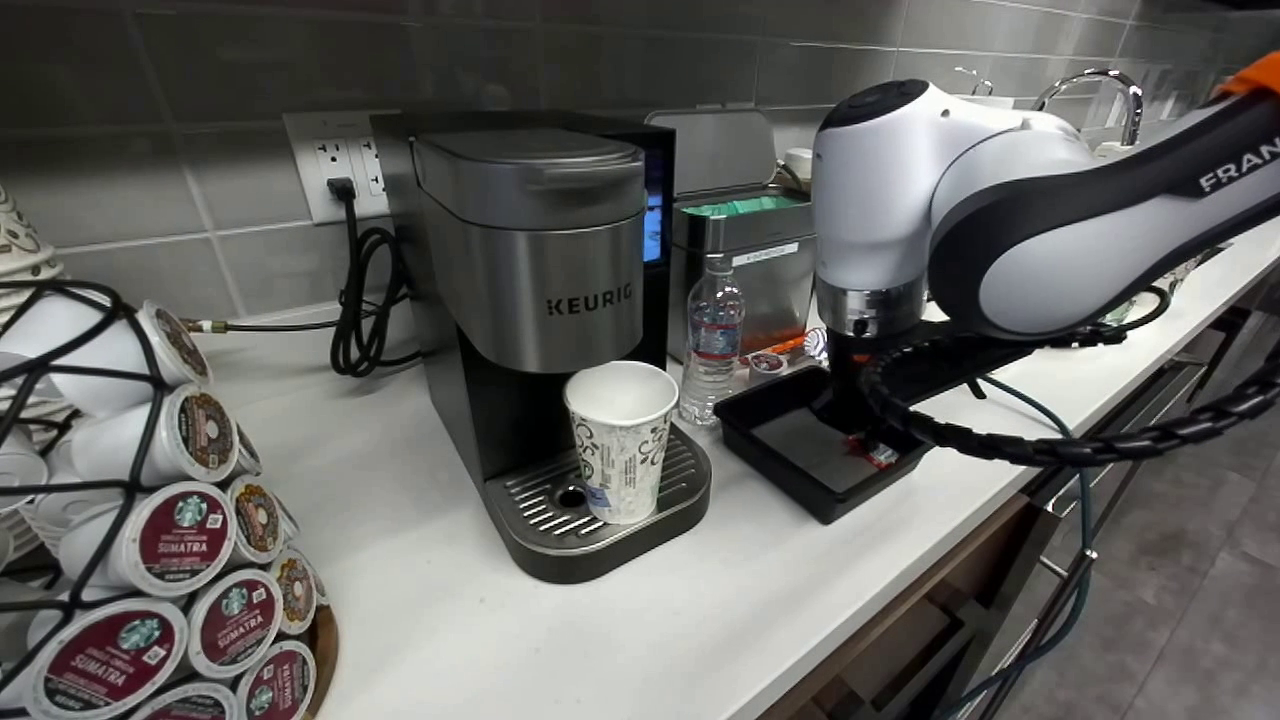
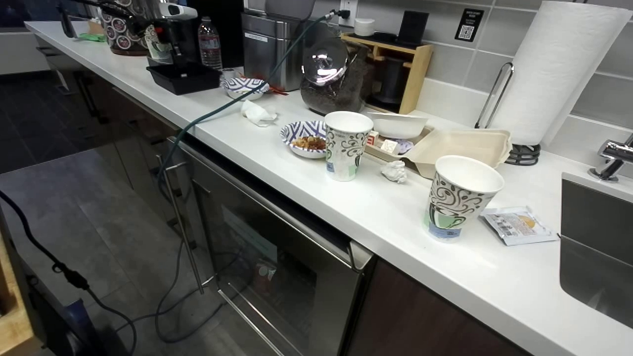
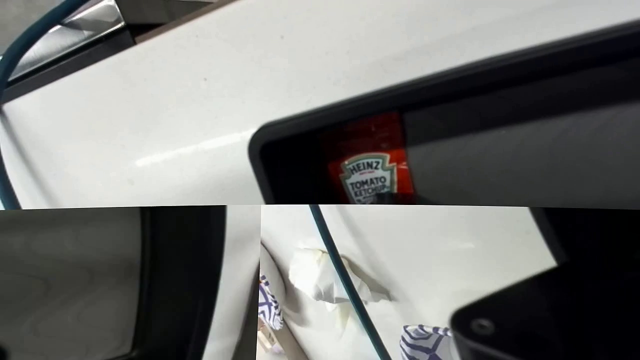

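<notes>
A red ketchup packet (image 3: 367, 144) lies in the black tray (image 3: 336, 114), close to one end in the wrist view. In exterior view 1 my gripper (image 1: 854, 432) reaches down into that tray (image 1: 828, 506), its tips low beside the packet (image 1: 873, 451). The fingers appear closed together. Whether any edge of the packet is pinched between them is hidden, since the wrist view cuts off the packet's lower end, where a small dark shape overlaps it.
A Keurig machine (image 1: 528, 252) with a paper cup (image 1: 623, 438) stands left of the tray, a water bottle (image 1: 714, 342) behind. A metal bin (image 1: 750, 288) sits further back. A teal cable (image 2: 228, 106) crosses the counter. The counter front is clear.
</notes>
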